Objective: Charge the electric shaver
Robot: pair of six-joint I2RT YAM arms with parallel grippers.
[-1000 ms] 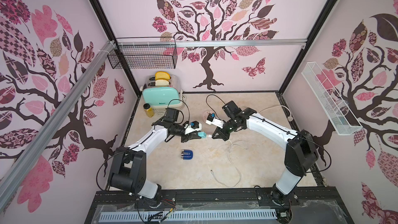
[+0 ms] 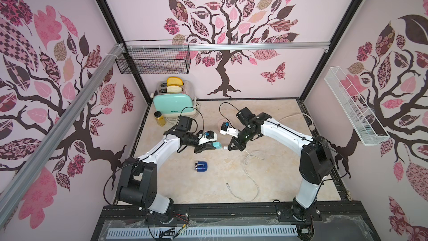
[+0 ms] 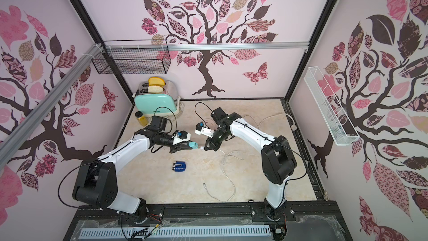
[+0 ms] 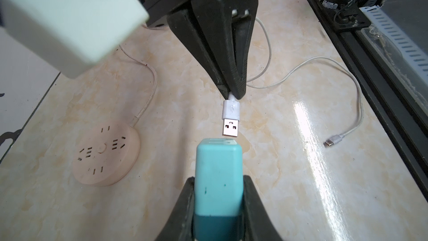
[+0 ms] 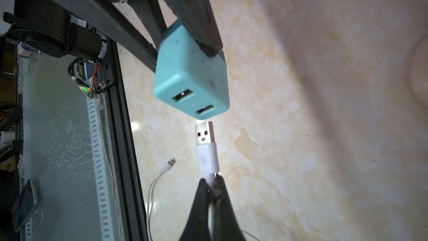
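A teal charger block [image 4: 218, 178] is clamped in my left gripper. Its two USB ports show on the end face in the right wrist view. My right gripper is shut on a white cable just behind its USB plug [image 5: 206, 145]. The plug's metal tip is short of the block's face, near the lower right port and outside it. From the left wrist view, the plug [image 4: 230, 118] appears just beyond the block's far end. The blue shaver [image 2: 201, 166] lies on the table in front of the left gripper.
A round pink power strip [image 4: 107, 154] sits on the table behind the grippers. The cable's small connector end [image 4: 333, 140] lies loose toward the front edge. A teal toaster [image 2: 173, 103] and a yellow jar [image 2: 159, 118] stand at the back left.
My right arm has swung slightly left, and the plug has shifted a little toward the table's front. The left arm and the charger block look still.
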